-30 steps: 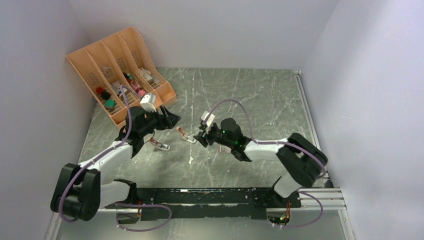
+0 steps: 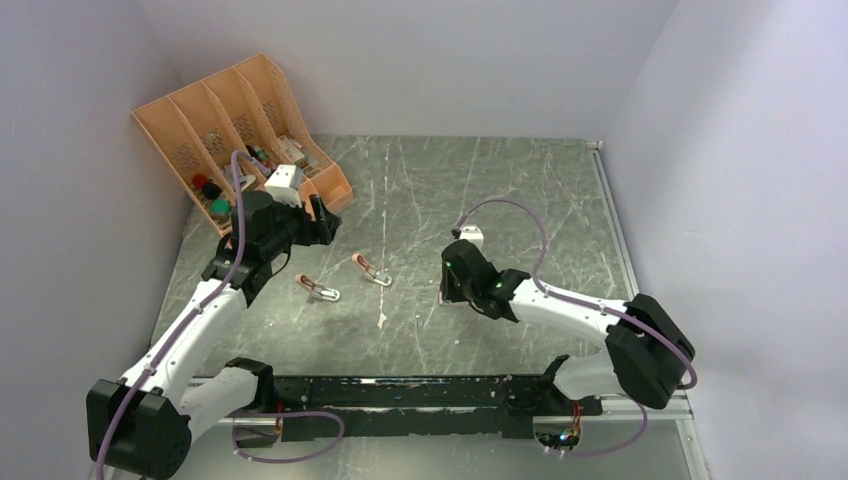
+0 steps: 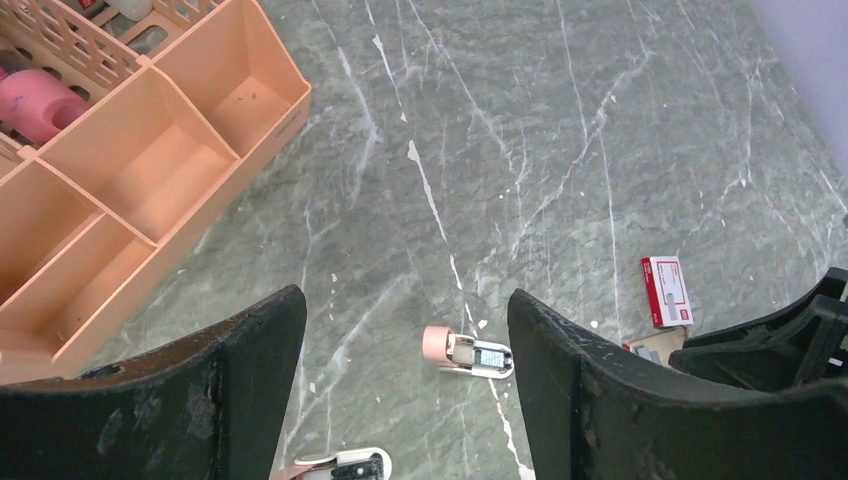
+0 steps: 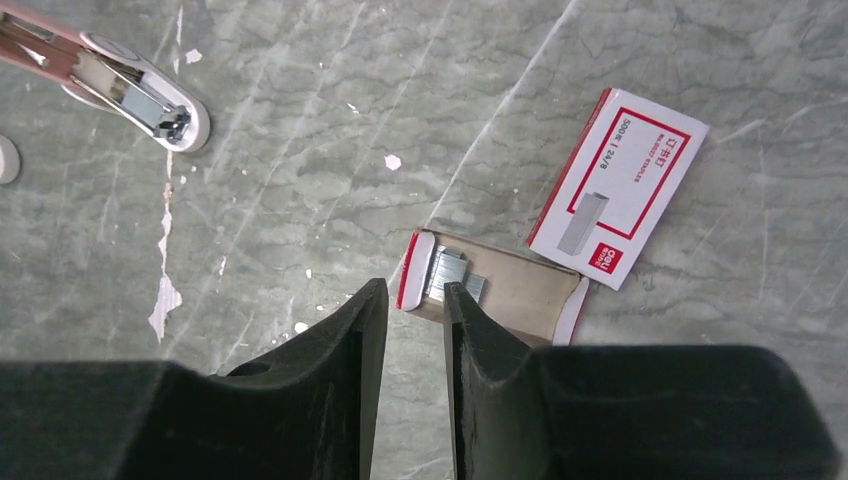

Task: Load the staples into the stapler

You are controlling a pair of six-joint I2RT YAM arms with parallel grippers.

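Observation:
Two small pink-and-white staplers lie left of centre: one stapler (image 2: 373,271) nearer the middle, a second stapler (image 2: 318,289) further left. The middle one (image 3: 468,353) has its top folded back and its channel showing. In the right wrist view, an open box tray (image 4: 515,285) holds several silver staple strips (image 4: 449,272) at its left end. My right gripper is over that end, its fingertips parted with a gap between them; whether they touch the strips cannot be told. My left gripper stands open and empty, near the organizer.
A red-and-white staple box sleeve (image 4: 619,188) lies against the tray's upper right side. At the back left stands an orange compartment organizer (image 2: 340,188) with several items. The table's back right is clear.
My right gripper has moved from beside the middle stapler rightward to the staple tray, coming lower. My left arm has drawn back slightly to the left.

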